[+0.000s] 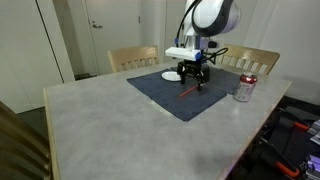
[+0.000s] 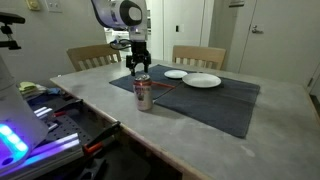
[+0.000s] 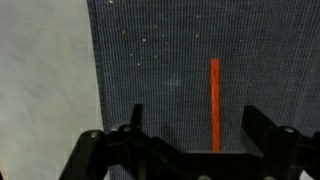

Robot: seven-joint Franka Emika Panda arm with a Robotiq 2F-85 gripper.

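An orange-red stick [image 3: 215,105] lies on the dark cloth [image 3: 160,60] in the wrist view, running lengthwise. My gripper stands open above it; the stick passes between the two dark fingers, nearer the right one, and neither touches it. Exterior view 1 shows the gripper [image 1: 193,76] over the cloth, just above the stick [image 1: 189,91]. In exterior view 2 the gripper is partly behind a can [image 2: 144,93], and part of the stick [image 2: 161,85] shows to the right of that can.
White plates [image 2: 201,80] sit on the far part of the cloth. The can [image 1: 245,88] stands off the cloth near the table's right side in exterior view 1. Bare table [image 1: 100,120] spreads on the left, with wooden chairs [image 1: 138,58] behind.
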